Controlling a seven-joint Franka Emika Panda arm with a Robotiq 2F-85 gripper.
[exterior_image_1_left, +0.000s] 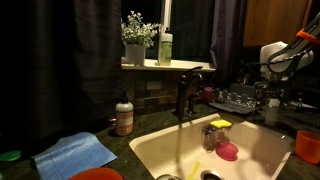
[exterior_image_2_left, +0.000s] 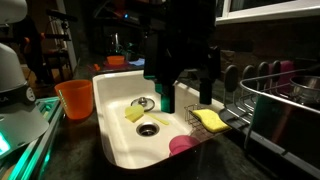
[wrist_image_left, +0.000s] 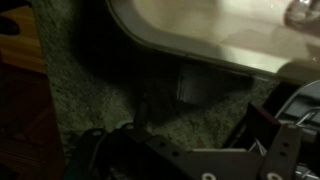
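My gripper (exterior_image_2_left: 205, 105) hangs dark and large in the foreground of exterior view 2, its fingers well apart and nothing seen between them. From exterior view 1, the white arm (exterior_image_1_left: 275, 62) reaches in at the far right. Below the gripper in the wrist view lies dark speckled counter (wrist_image_left: 160, 100) beside the sink rim (wrist_image_left: 215, 53). Inside the sink (exterior_image_2_left: 118, 148) are a yellow piece (exterior_image_2_left: 135, 113), a thin yellow strip (exterior_image_2_left: 160, 120) and a pink bowl (exterior_image_2_left: 182, 144). A yellow sponge (exterior_image_2_left: 210, 120) rests on a wire holder at the sink's edge.
An orange cup (exterior_image_2_left: 75, 99) stands on the counter at the sink's left. The dish rack (exterior_image_2_left: 262, 85) holds dishes on the right. In exterior view 1, the faucet (exterior_image_1_left: 186, 93) stands at the sink's far side, and a soap bottle (exterior_image_1_left: 124, 116) and a blue cloth (exterior_image_1_left: 73, 155) are on the counter to the sink's left.
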